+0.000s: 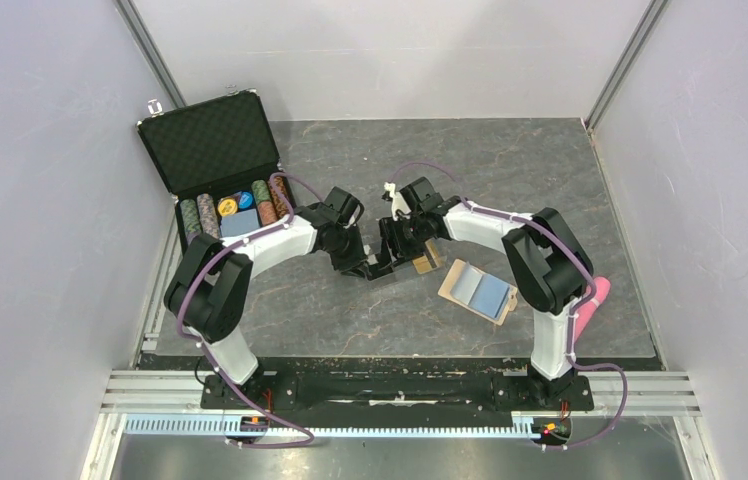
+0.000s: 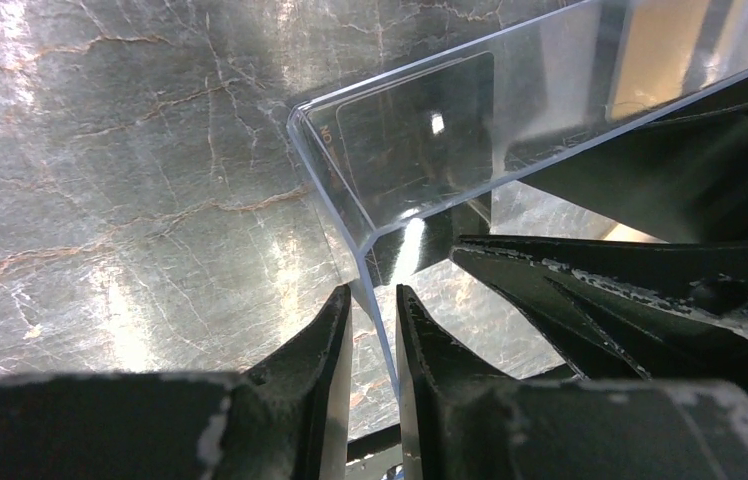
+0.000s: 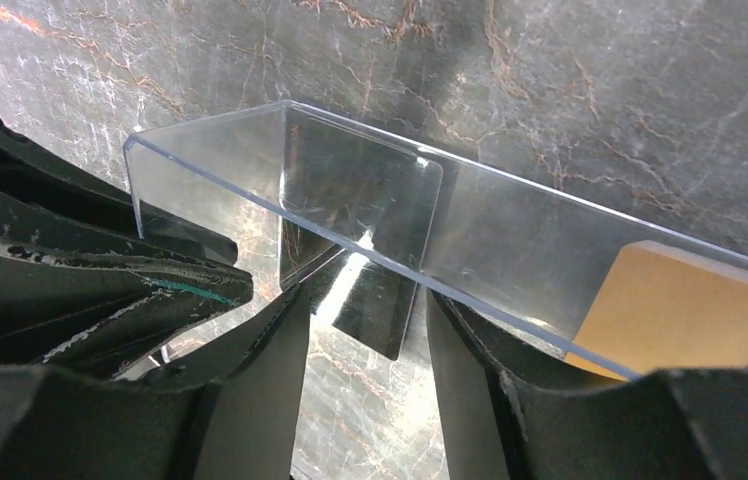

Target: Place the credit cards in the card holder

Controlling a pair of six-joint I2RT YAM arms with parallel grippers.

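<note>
A clear acrylic card holder [image 2: 550, 80] lies across the middle, with a dark card [image 3: 350, 230] at one end and a gold card [image 3: 685, 310] farther along it. My left gripper is shut on the holder's clear end edge. My right gripper is part open above the holder beside the dark card, close to the left gripper's black body, with nothing seen held between its fingers. In the top view both grippers [image 1: 355, 268] meet at the middle and partly hide the holder.
A board [image 1: 478, 292] with blue and pale cards lies front right. An open case [image 1: 208, 150] of chips stands back left. A pink roll [image 1: 590, 305] lies at the far right. The back middle is clear.
</note>
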